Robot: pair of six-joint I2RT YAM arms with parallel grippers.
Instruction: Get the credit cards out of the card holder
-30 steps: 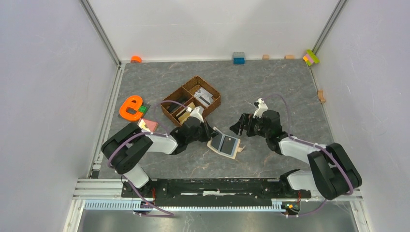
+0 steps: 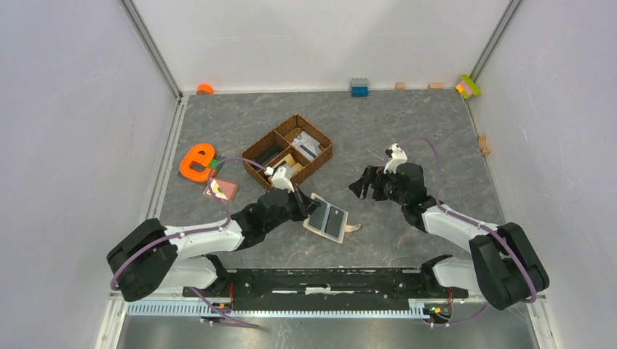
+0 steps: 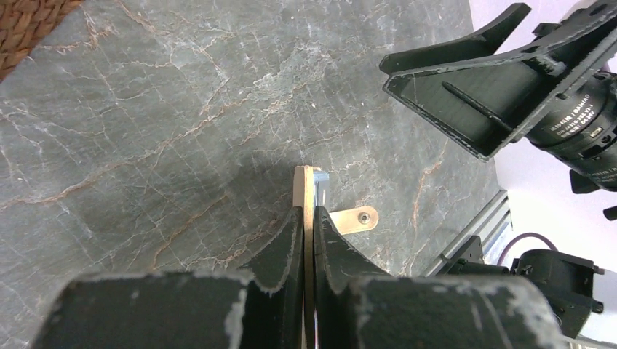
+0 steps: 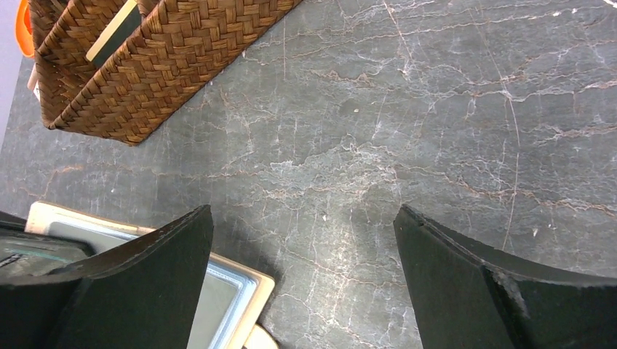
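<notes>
The card holder [image 2: 332,222] is beige-edged with dark inner panels and a small strap with a snap. In the top view my left gripper [image 2: 307,208] is shut on its left edge. Seen from the left wrist, the holder [image 3: 308,190] is edge-on, clamped between the black fingers, its strap [image 3: 354,219] sticking out to the right. My right gripper [image 2: 364,195] stands open to the right of the holder, with nothing between its fingers. The holder [image 4: 247,280] also shows at lower left in the right wrist view, partly behind a finger. Whether cards sit in its pockets I cannot tell.
A woven divided basket [image 2: 318,169] with several flat items stands behind the left gripper. An orange letter toy [image 2: 190,163] and a reddish card-like piece [image 2: 223,189] lie at the left. At back right, small blocks lie along the edges of the tabletop.
My left gripper and the card holder have moved left and slightly towards the front, the holder turning a little. My right gripper has barely shifted and stays open.
</notes>
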